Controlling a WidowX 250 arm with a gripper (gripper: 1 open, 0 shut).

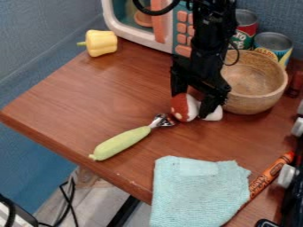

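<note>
The black gripper [197, 99] points down at a red-and-white object [183, 108], which lies on the wooden table in front of a wicker bowl [258, 89]; its fingers are on or around that object, and whether they are closed on it I cannot tell. A pale green-handled utensil [120, 142] with a metal head lies to the left and nearer.
A yellow pepper [102, 43] is at the back left, a toy microwave [164, 27] and cans [271, 48] at the back. A light blue cloth [199, 186], an orange tube [270, 177] and dark bottles are front right. The table's left half is mostly clear.
</note>
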